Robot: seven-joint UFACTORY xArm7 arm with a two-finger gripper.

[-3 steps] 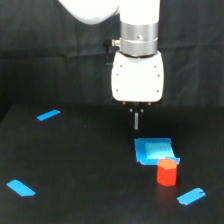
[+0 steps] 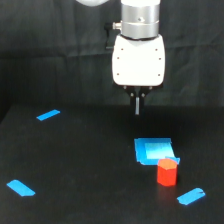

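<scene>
My gripper [image 2: 138, 98] hangs high at the back centre, below a white housing [image 2: 138, 60], above and a little left of a blue square tray [image 2: 157, 146]. Its dark fingers are narrow and hard to read against the black background. A red hexagonal block [image 2: 166, 172] sits at the front edge of the tray, partly in front of it.
Blue tape strips lie on the black table at the left back [image 2: 49, 114], left front [image 2: 20, 187] and right front [image 2: 191, 195]. The middle and left of the table are clear. A dark cloth forms the backdrop.
The arm has risen and shifted slightly right, away from the table. The tray and red block look unmoved.
</scene>
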